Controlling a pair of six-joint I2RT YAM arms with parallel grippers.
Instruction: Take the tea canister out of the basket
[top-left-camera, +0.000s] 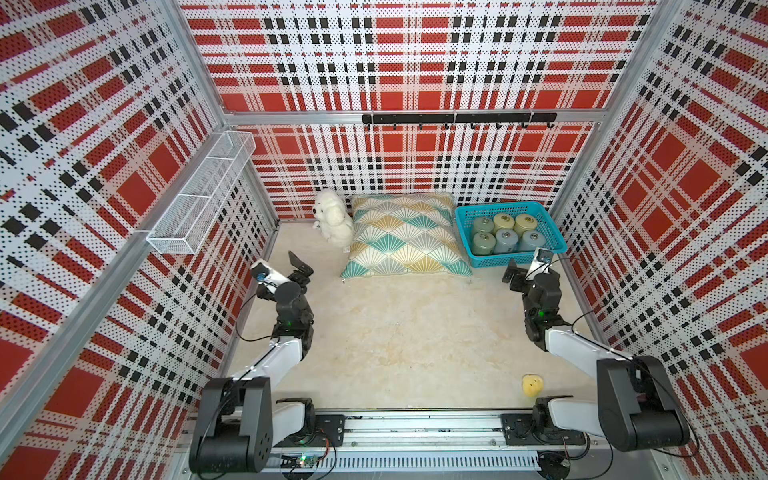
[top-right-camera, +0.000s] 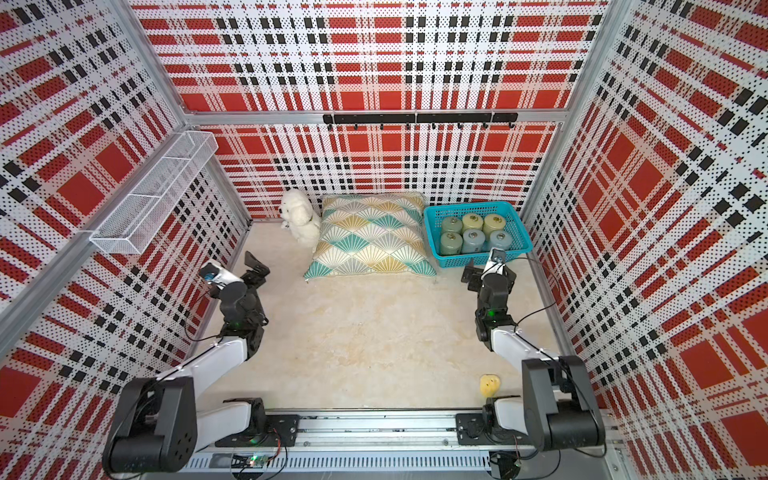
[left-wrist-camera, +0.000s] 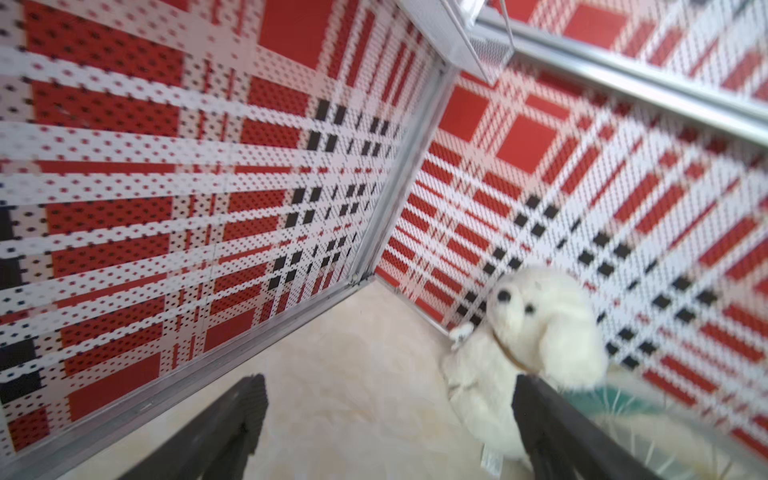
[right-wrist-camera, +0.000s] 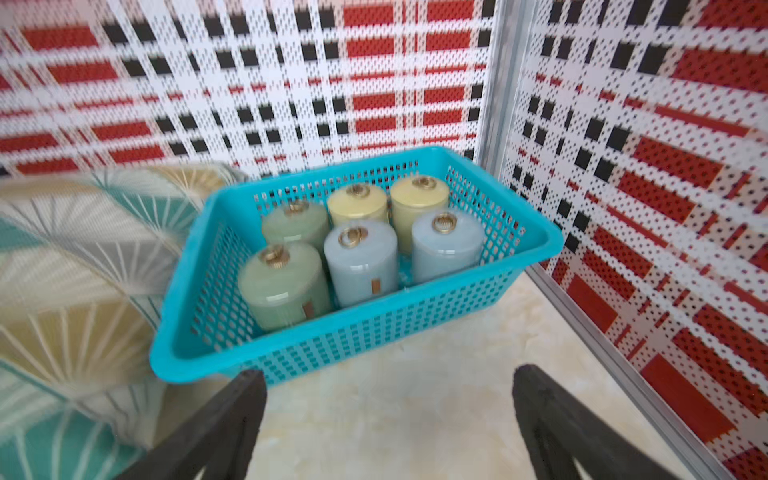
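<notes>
A turquoise basket (top-left-camera: 560, 240) (right-wrist-camera: 360, 336) stands at the back right, holding several tea canisters in green, pale blue and cream: a green one (right-wrist-camera: 281, 288), a pale blue one (right-wrist-camera: 361, 272) and a cream one (right-wrist-camera: 422, 196) among them. My right gripper (top-left-camera: 516, 272) stands open just in front of the basket, facing it, with nothing between its fingers. My left gripper (top-left-camera: 300, 268) is open on the left side of the floor, facing the back-left corner, empty.
A patterned cushion (top-left-camera: 406, 236) lies left of the basket, with a white plush dog (top-left-camera: 334, 216) beside it. A wire shelf (top-left-camera: 200, 192) hangs on the left wall. A small yellow object (top-left-camera: 532, 384) lies at the front right. The middle of the floor is clear.
</notes>
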